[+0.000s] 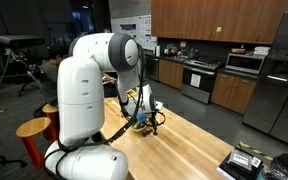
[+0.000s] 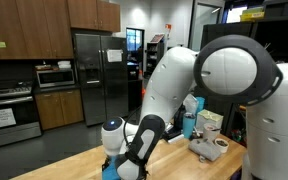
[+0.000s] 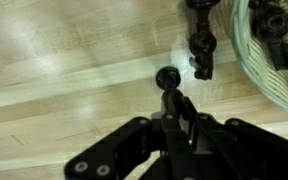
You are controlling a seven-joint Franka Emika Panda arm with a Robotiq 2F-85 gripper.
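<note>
In the wrist view my gripper points down at the pale wooden table, its fingers nearly together. A small dark piece with a round, glossy end (image 3: 168,77) shows at the fingertips, and the gripper is shut on it. The lower part of this piece is hidden by the fingers. A longer dark turned piece (image 3: 201,45) lies apart from it, toward the basket. In exterior view 1 the gripper (image 1: 152,125) is low over the table, too small there to show the piece clearly.
A round woven basket (image 3: 246,50) with several dark pieces stands at the wrist view's right edge. Bare table (image 1: 184,150) stretches to the right in exterior view 1. Dark items (image 1: 246,160) lie at the near right edge; a cup and other objects (image 2: 206,148) stand in exterior view 2.
</note>
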